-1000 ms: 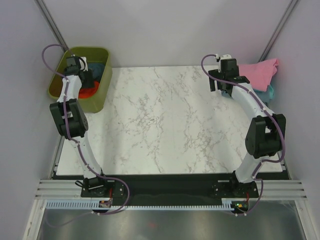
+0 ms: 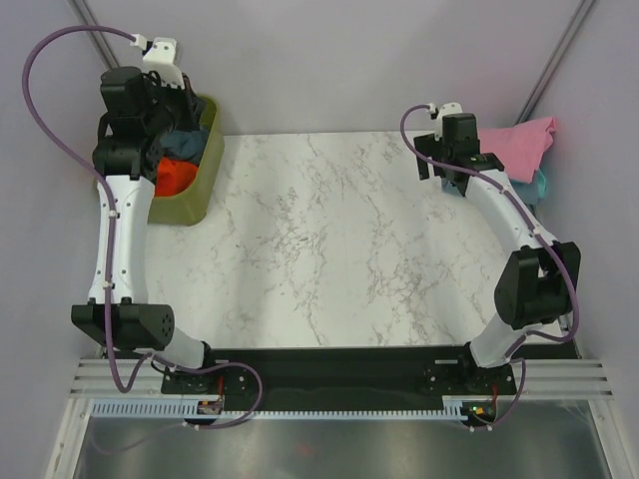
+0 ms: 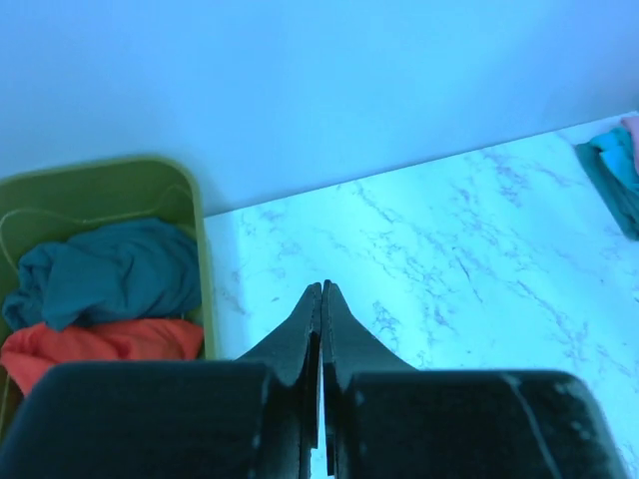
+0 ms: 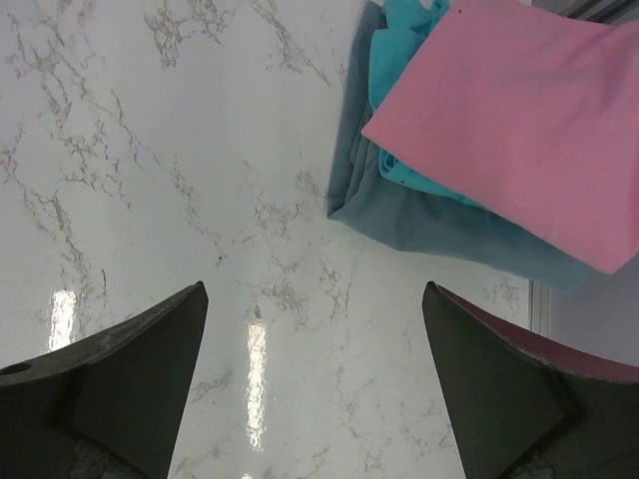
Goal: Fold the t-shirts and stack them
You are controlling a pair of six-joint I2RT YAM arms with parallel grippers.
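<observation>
My left gripper is shut with nothing between its fingertips, raised high over the back left in the top view. Below it, the red T-shirt (image 3: 130,341) lies crumpled in the olive bin, clear of the fingers. A dark blue-grey T-shirt (image 3: 110,271) is bunched behind it. At the back right a pile holds a pink shirt (image 4: 529,115) on top, a turquoise one (image 4: 391,60) under it and a grey-blue one (image 4: 429,222) at the bottom. In the right wrist view my right gripper stands wide open beside this pile, over bare table.
The olive bin (image 2: 212,165) stands at the table's back left corner, its right wall towards the middle. White marbled table (image 2: 310,239) lies bare between bin and pile. Walls close in the back and both sides.
My left gripper has risen out of the bin and gone from open to shut. Its fingers missed the red T-shirt as they closed and came away with nothing. The red shirt stays in the bin. The right gripper is still open and has barely shifted.
</observation>
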